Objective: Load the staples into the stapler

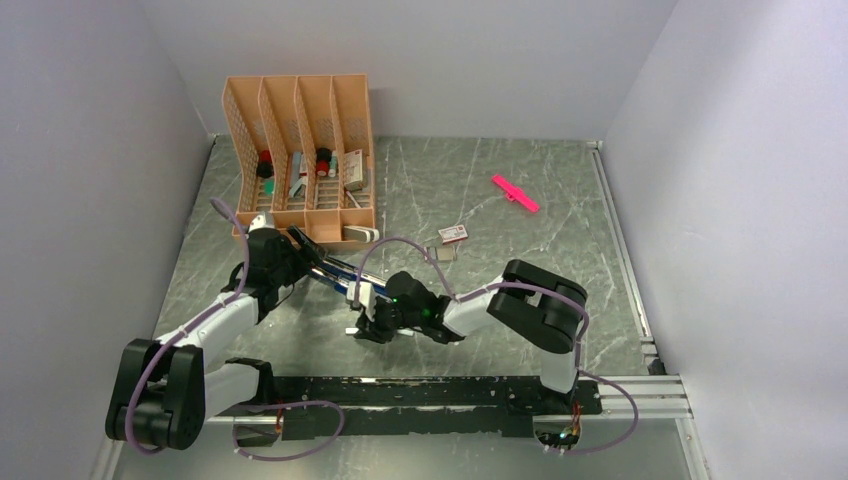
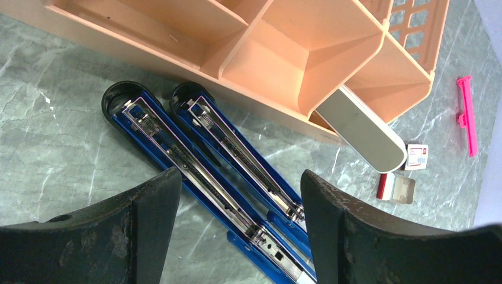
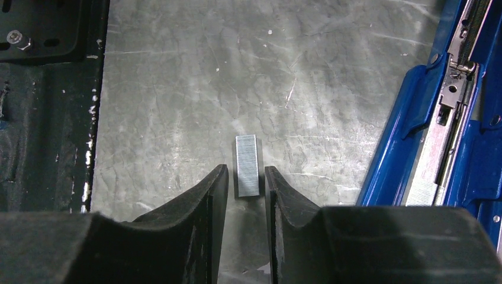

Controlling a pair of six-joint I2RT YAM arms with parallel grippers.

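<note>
Two blue staplers lie side by side on the table, their long metal channels face up. Above them, my left gripper stands open, its fingers well apart and gripping nothing. A short silver staple strip (image 3: 247, 165) rests flat on the grey table, left of the staplers' blue edge (image 3: 388, 148) in the right wrist view. My right gripper is open over the strip's near end, with a finger on either side and space at both edges. In the top view the right arm hides most of the strip.
An orange divided organizer (image 1: 303, 218) stands at the back left, close to the staplers. A white-grey bar (image 2: 364, 129) sticks out of it. Small boxes (image 1: 453, 233) and a pink object (image 1: 516, 194) lie farther right. The back right of the table is free except for the small boxes and the pink object.
</note>
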